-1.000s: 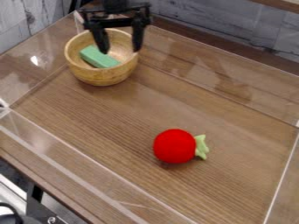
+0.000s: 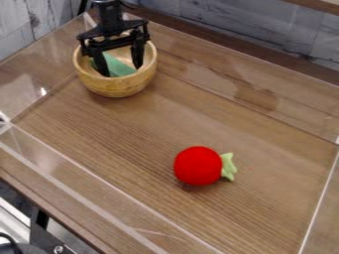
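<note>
My black gripper is over a wooden bowl at the upper left, its open fingers reaching down inside the rim. A green object lies in the bowl beneath the fingers, partly hidden by them. Whether the fingers touch it I cannot tell. A red tomato-like object with a pale green top lies at the lower middle of the table.
The wooden table is clear across the middle and right. Grey walls or panels border it at the left and top left.
My gripper has moved left and down, from above the right part of the bowl to over the green object. The tomato-like object is unchanged.
</note>
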